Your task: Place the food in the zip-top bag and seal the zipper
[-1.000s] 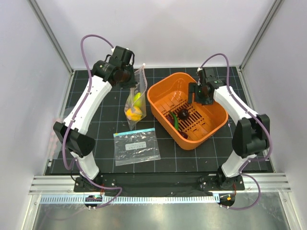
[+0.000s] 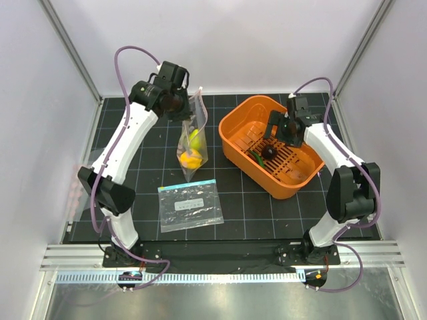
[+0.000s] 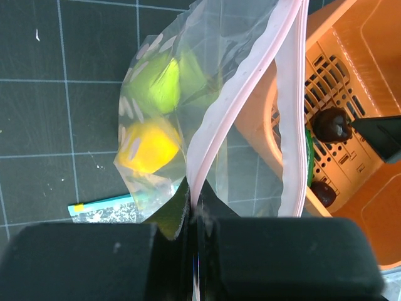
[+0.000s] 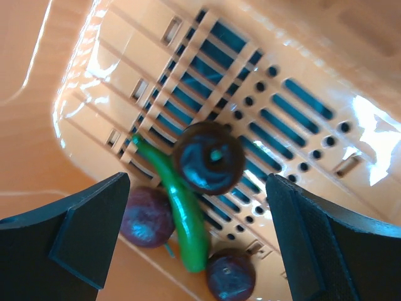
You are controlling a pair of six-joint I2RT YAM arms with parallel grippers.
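A clear zip top bag [image 2: 183, 151] hangs by its rim from my left gripper, which is shut on the bag's pale pink edge. Its mouth gapes above a green fruit [image 3: 161, 84] and a yellow fruit [image 3: 149, 145] inside. In the orange basket lie a dark round fruit [image 4: 207, 157], a green pepper [image 4: 187, 219] and two more purple-brown fruits [image 4: 147, 217]. Over the dark round fruit, inside the basket, my right gripper stands open; nothing is held between its fingers.
A second, flat, empty zip bag [image 2: 189, 206] lies in front of the hanging one. The orange basket [image 2: 233, 152] fills the right half of the dark gridded table, close beside the hanging bag. Clear table shows between the left arm and the flat bag.
The basket has slid right by a small distance, and my right gripper has shifted right too. The left gripper and hanging bag have moved only slightly.
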